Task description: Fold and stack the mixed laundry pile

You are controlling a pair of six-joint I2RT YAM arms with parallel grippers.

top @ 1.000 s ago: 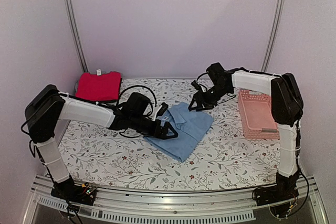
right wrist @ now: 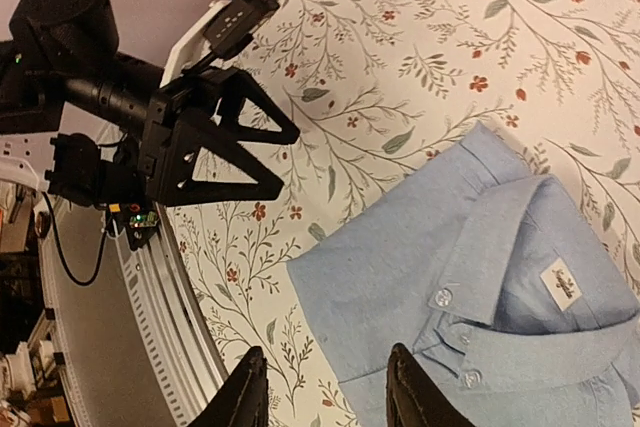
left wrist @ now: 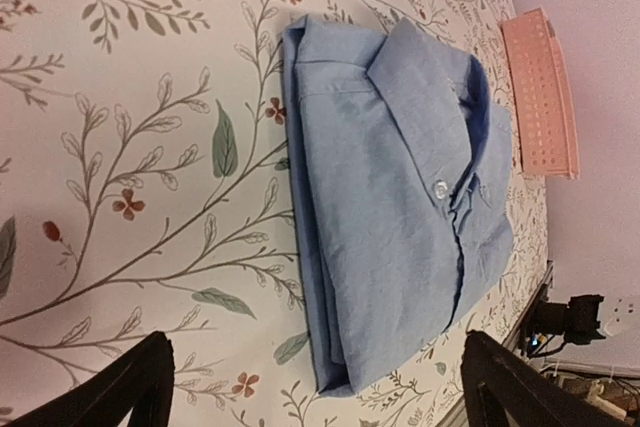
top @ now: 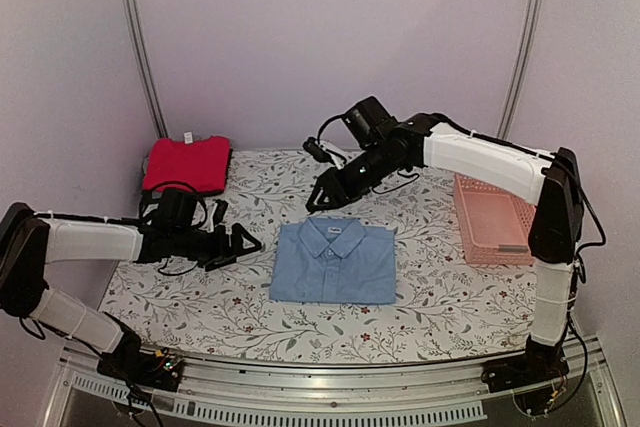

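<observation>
A light blue shirt [top: 332,265], folded into a rectangle with its collar and label uppermost, lies flat in the middle of the table; in the right wrist view its collar [right wrist: 485,247] and buttons show close up. My left gripper [top: 240,245] stands open to the left of the shirt, nothing between its fingers. My right gripper [top: 325,197] hangs above the shirt's back edge, its two fingertips [right wrist: 254,369] apart and empty.
A red folded garment [top: 188,161] lies at the back left. A pink plastic basket [top: 495,217] stands at the right side. The patterned table surface is clear around the shirt, especially at the front.
The shirt has straightened from a tilted position into a square-on rectangle. Since a second ago, my left arm has drawn left off the shirt and my right arm has risen.
</observation>
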